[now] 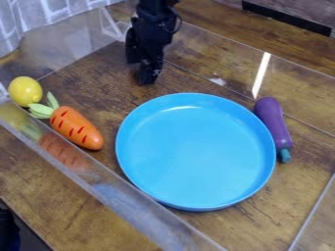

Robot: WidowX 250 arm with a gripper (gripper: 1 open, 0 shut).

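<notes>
My black gripper point(144, 61) hangs at the top centre of the camera view over the wooden floor of a clear-walled tray, away from the toys, with nothing seen in it. An orange carrot point(74, 125) with green leaves lies at the left, pointing down-right, beside a yellow lemon point(25, 90). A blue plate point(194, 151) sits empty in the centre right. A purple eggplant point(271, 125) lies right of the plate.
Clear plastic walls point(72, 181) edge the area. Bare wood is free between the gripper and the plate and toward the upper right.
</notes>
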